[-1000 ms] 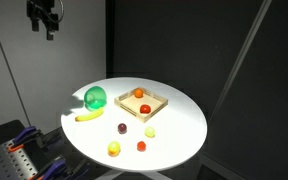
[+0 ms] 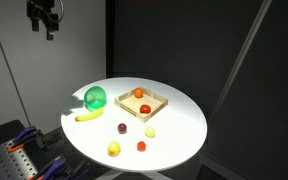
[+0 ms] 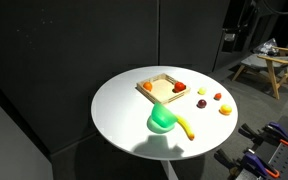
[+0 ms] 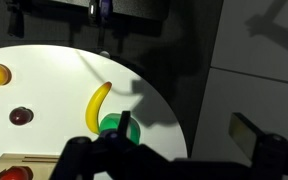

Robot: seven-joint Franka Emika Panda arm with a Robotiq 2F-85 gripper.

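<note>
High at the left in exterior view 1, my gripper hangs open with nothing between its fingers, well above and apart from the table. In the wrist view its dark fingers stand wide apart, and one partly covers the green bowl. A yellow banana lies beside the green bowl near the table's left edge. The wooden box holds a red tomato-like item and an orange fruit.
On the white round table a dark plum, a yellow-green fruit, a small red item and a yellow-orange fruit lie loose. The table's right side in exterior view 1 is clear.
</note>
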